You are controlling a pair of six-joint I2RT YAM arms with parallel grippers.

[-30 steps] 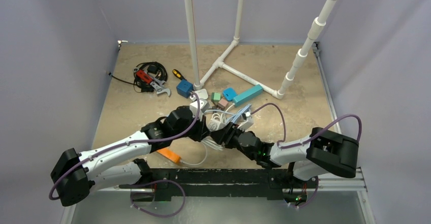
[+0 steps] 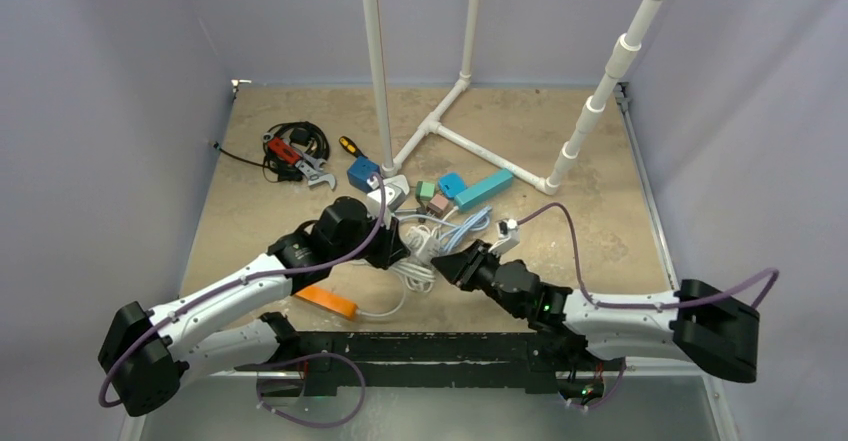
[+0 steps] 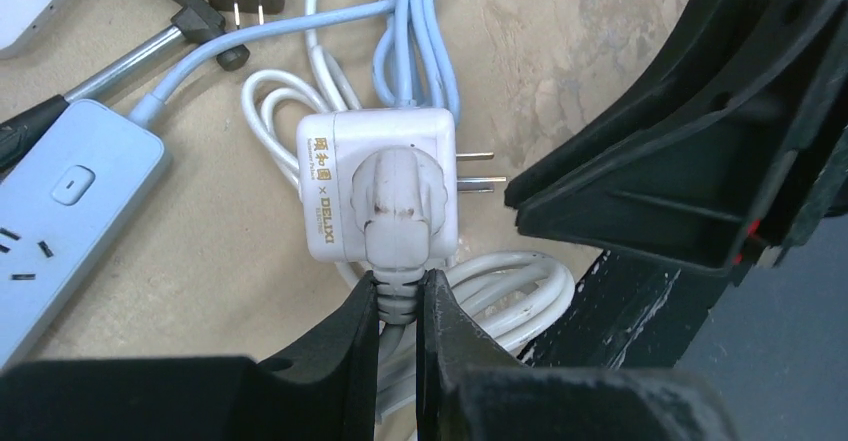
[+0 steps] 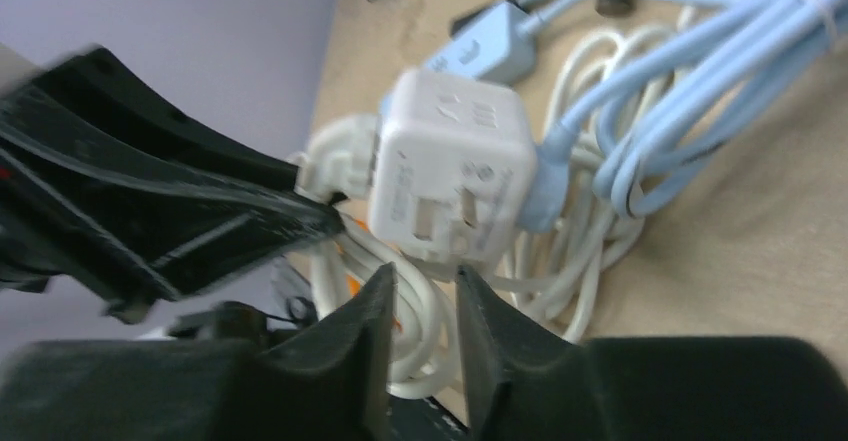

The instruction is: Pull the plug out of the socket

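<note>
A white cube socket (image 3: pixel 325 186) has a grey-white plug (image 3: pixel 397 196) seated against its face. My left gripper is shut on the plug's ribbed cable neck, just below its body. Two metal prongs stick out of the cube's right side. Beyond them, apart from the cube, is my right gripper, a narrow empty gap between its fingers. In the right wrist view the cube (image 4: pixel 455 161) shows its bare slotted faces, with the plug (image 4: pixel 342 156) on its left side and the left gripper's fingers (image 4: pixel 240 211) beside it.
Bundled white cable (image 3: pixel 525 291) and a tied pale blue cable (image 3: pixel 410 31) lie close around the cube. A blue power strip (image 3: pixel 80 191) and a hammer (image 3: pixel 125 61) lie to the left. An orange strip (image 2: pixel 326 301) is near the front edge. The mat's right side is open.
The fingers of my right gripper came together without getting hold of the white cube socket. My right gripper has drawn away to the right, leaving a gap from the cube, and its arm has swung outward. The left gripper has shifted only slightly, staying near the cube.
</note>
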